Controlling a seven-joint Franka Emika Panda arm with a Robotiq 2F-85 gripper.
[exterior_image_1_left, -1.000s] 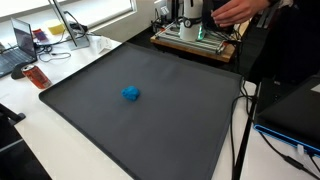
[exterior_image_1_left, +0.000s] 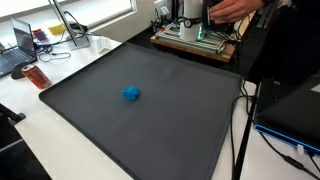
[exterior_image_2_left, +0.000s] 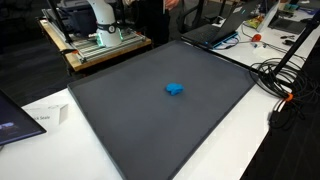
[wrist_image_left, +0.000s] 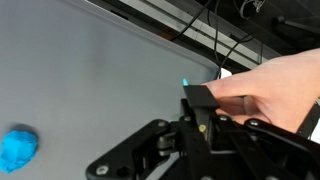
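Note:
A crumpled blue item (exterior_image_1_left: 130, 93), perhaps cloth, lies alone on the dark grey mat (exterior_image_1_left: 150, 125). The wrist view has the same blue item (wrist_image_left: 18, 149) at the left edge, well apart from my gripper. The black fingers are shut, and a small cyan tip (wrist_image_left: 185, 82) pokes out just past them; the rest of what they hold is hidden. A person's hand (wrist_image_left: 265, 90) is right beside the fingers, seemingly touching them. Exterior view 2 also shows the blue item (exterior_image_2_left: 174, 89) but not my fingers.
An orange can (exterior_image_1_left: 37, 77) stands on the white table left of the mat. Black cables (exterior_image_2_left: 285, 85) run along the mat's edge, and a laptop (exterior_image_1_left: 22, 45) sits beyond the can. Most of the mat is bare.
The person's hand at the top of exterior view 1 has shifted slightly. The blue item has stayed where it was.

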